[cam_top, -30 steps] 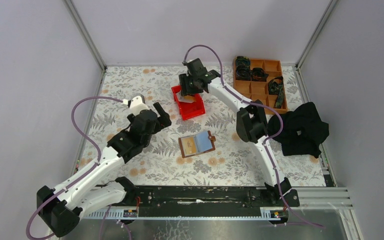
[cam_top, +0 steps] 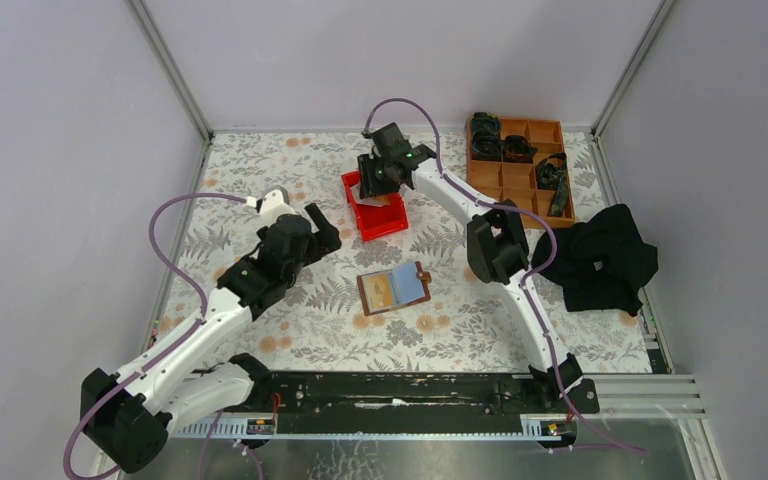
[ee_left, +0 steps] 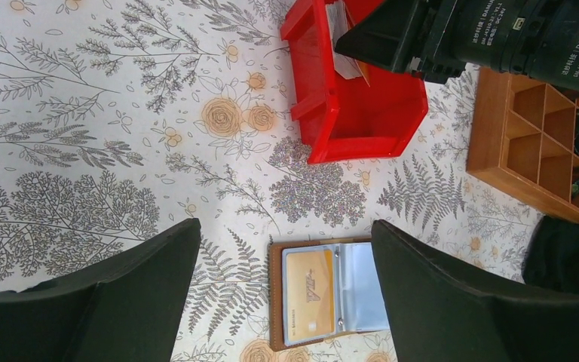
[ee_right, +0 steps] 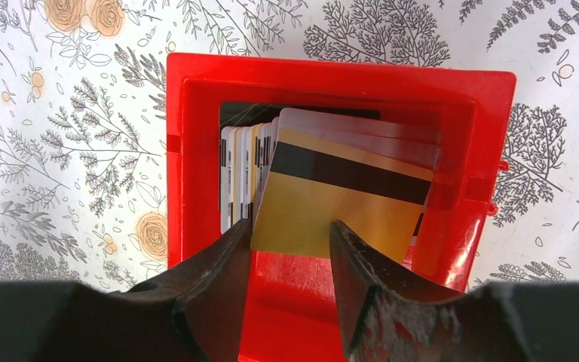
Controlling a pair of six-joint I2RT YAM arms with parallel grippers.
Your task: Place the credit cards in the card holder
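Note:
The open brown card holder [cam_top: 424, 279] lies at the table's middle; a gold card [ee_left: 308, 294] fills its left side and its right side is pale blue. In the red box [ee_right: 490, 113], several cards stand in a row on the left, and a gold card with a black stripe [ee_right: 347, 204] leans on top. My right gripper is partly open over the box, its fingertips [ee_right: 339, 234] apart at the gold card's near edge; whether they touch it I cannot tell. My left gripper is open and empty, above and left of the holder.
A wooden compartment tray [cam_top: 515, 180] with dark coiled items stands at the back right. Black cloth [cam_top: 600, 262] lies at the right edge. The patterned tabletop around the holder is clear.
My right gripper has moved slightly lower toward the red box. The left arm has shifted only slightly, and the card holder and box stay in place.

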